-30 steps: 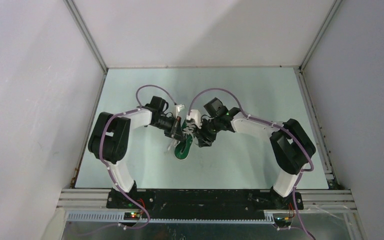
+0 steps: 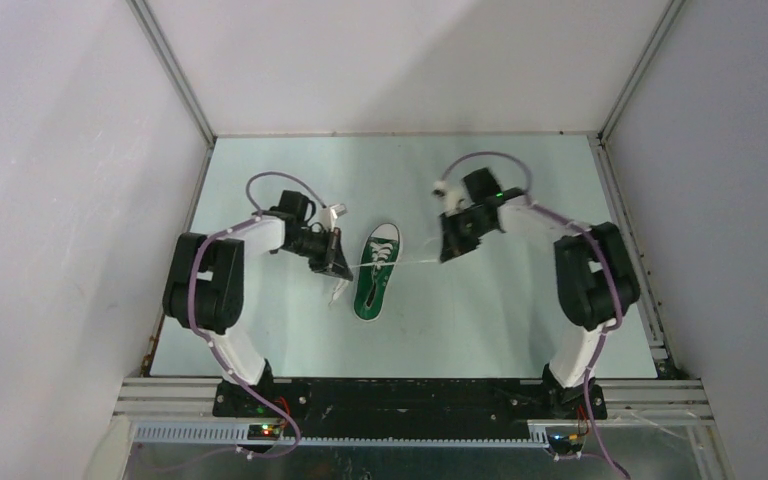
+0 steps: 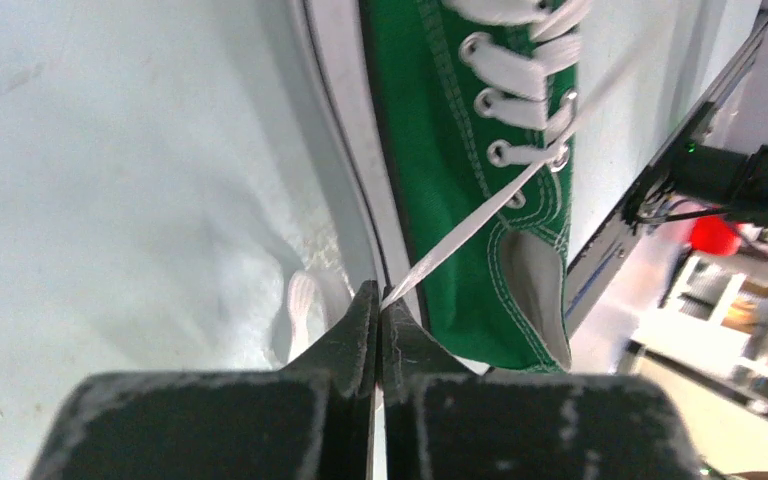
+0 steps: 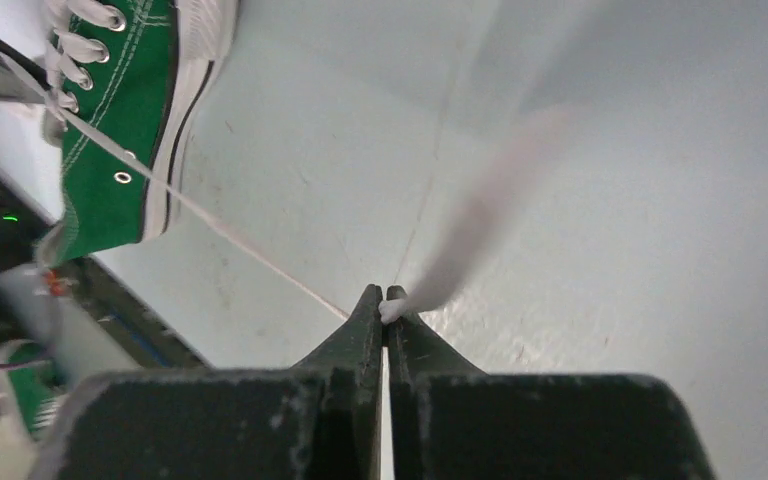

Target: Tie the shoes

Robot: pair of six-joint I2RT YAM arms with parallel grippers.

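A green canvas sneaker [image 2: 376, 285] with white laces lies mid-table between the grippers, toe toward the back. My left gripper [image 2: 348, 272] is left of it, closed on a white lace [image 3: 460, 230] that runs over the shoe's eyelets; in the left wrist view the fingertips [image 3: 365, 310] pinch it. My right gripper [image 2: 445, 258] is right of the shoe, closed on a lace end [image 4: 405, 305], blurred beyond the fingertips. A lace [image 4: 210, 215] stretches taut from the shoe toward that gripper.
The pale table [image 2: 500, 320] is otherwise clear around the shoe and both arms. Walls enclose it on the left, right and back, with a dark frame strip [image 2: 410, 400] along the front edge.
Both grippers have moved apart from over the shoe, the left leftward, the right further to the right and back. The shoe is now uncovered, with lace stretched across it.
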